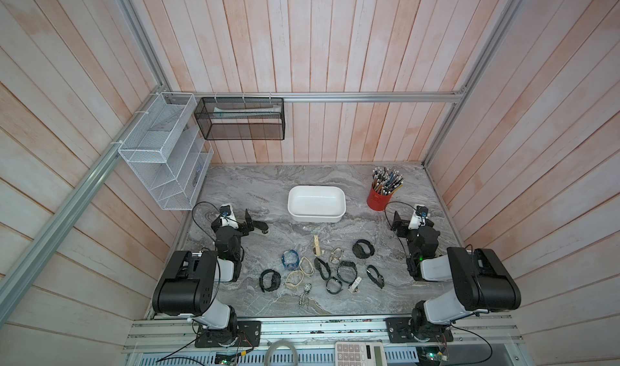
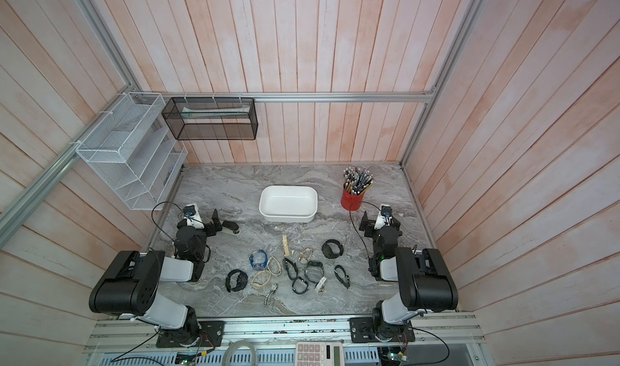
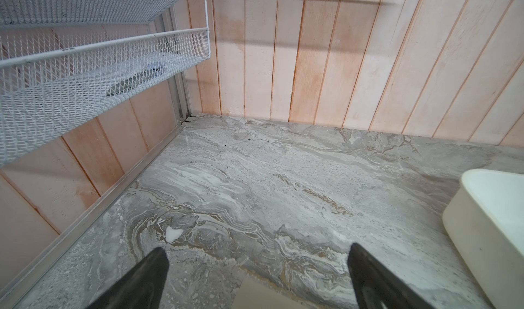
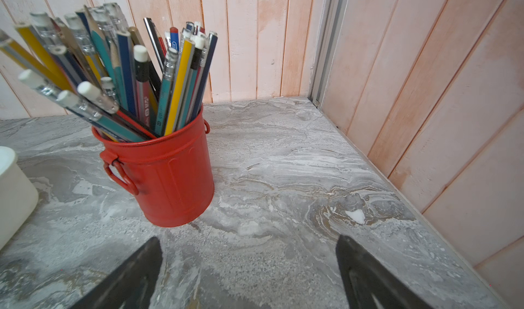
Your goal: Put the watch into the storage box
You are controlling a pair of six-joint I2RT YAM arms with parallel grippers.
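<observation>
Many watches lie spread over the front middle of the table, among them a blue watch (image 1: 290, 260), a black watch (image 1: 363, 249) and a silver watch (image 1: 304, 294). A white box (image 1: 316, 204) sits empty behind them. My left gripper (image 1: 232, 218) stands open at the left of the table, its blurred fingers empty in the left wrist view. My right gripper (image 1: 410, 218) stands open at the right, in front of the red pencil cup (image 4: 169, 183), with nothing between its fingers.
A white mesh shelf (image 1: 168, 159) hangs on the left wall, a black mesh basket (image 1: 239, 127) on the back rail. A dark item (image 1: 261, 226) lies beside my left gripper. The back of the table is mostly clear.
</observation>
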